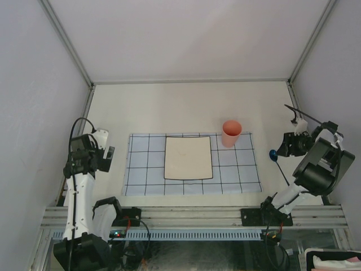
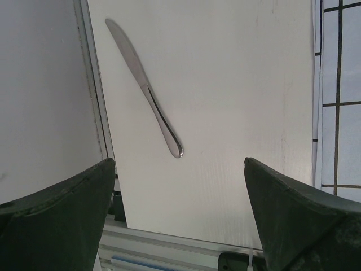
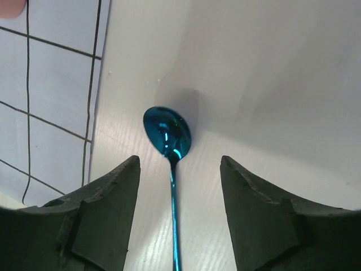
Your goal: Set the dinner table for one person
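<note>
A square cream plate [image 1: 188, 158] lies on the gridded mat [image 1: 144, 164], with a pink cup [image 1: 231, 134] at the mat's upper right. My right gripper is open over a blue spoon [image 3: 167, 129], which lies on the bare table right of the mat, its handle pointing toward the near edge. My left gripper stands open at the table's left; beneath it a steel knife [image 2: 144, 87] lies on the bare table, largely hidden by the arm in the top view.
The back of the table [image 1: 169, 107] is clear. Frame rails and walls enclose both sides. A bin [image 1: 333, 259] sits outside at the bottom right.
</note>
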